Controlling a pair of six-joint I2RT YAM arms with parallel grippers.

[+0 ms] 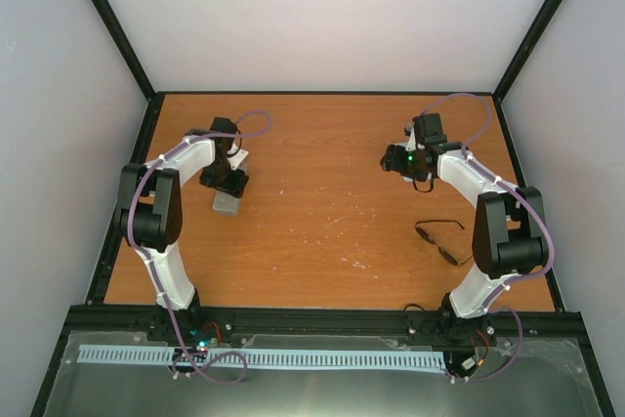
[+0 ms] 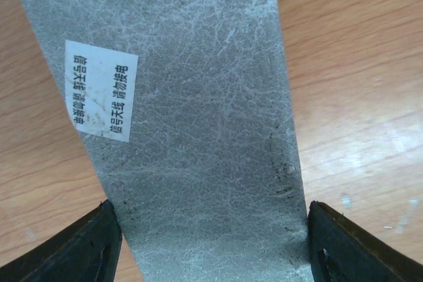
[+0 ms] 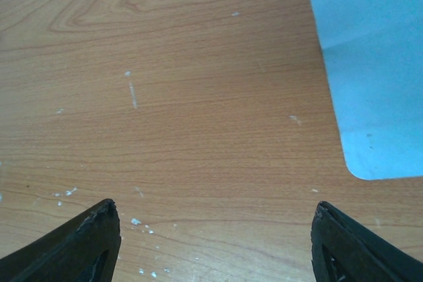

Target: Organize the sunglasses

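Note:
A grey rectangular case (image 2: 198,97) with a white label lies on the left of the table, under my left gripper (image 1: 225,179). In the left wrist view my left fingertips are at its two long sides; whether they grip it is unclear. Dark sunglasses (image 1: 439,246) lie unfolded at the front right, apart from both grippers. My right gripper (image 1: 395,161) stands open above the table with nothing between its fingers, beside a light blue cloth (image 3: 373,70).
The middle of the wooden table (image 1: 312,202) is bare. A black frame (image 1: 293,315) runs along the edges. Purple cables loop over both arms.

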